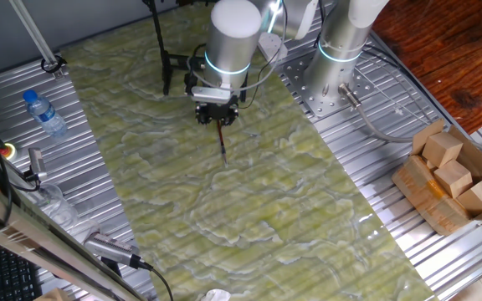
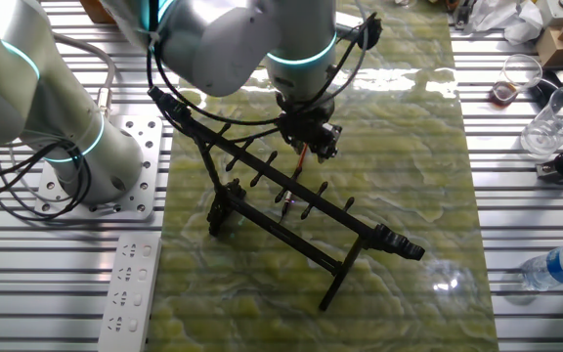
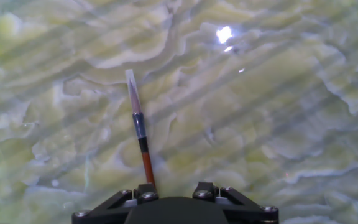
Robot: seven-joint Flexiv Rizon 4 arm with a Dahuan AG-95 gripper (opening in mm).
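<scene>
A paintbrush (image 1: 223, 149) with a red-brown handle and a clear sleeve over its bristles lies on the green marbled mat. In the wrist view the brush (image 3: 140, 127) points up and slightly left, its handle running down beside the left finger (image 3: 146, 192). The handle's far end is hidden behind the gripper. My gripper is open, with a wide gap between its fingers. From exterior view 1 the gripper (image 1: 216, 119) appears over the handle end. A black rack with pegs (image 2: 291, 186) partly covers the brush in exterior view 2.
The rack (image 1: 167, 63) stands just left of the arm. A water bottle (image 1: 47, 115) is off the mat's left side. A cardboard box (image 1: 425, 194) with wooden blocks stands at the right. The mat (image 1: 249, 226) is largely clear towards the front.
</scene>
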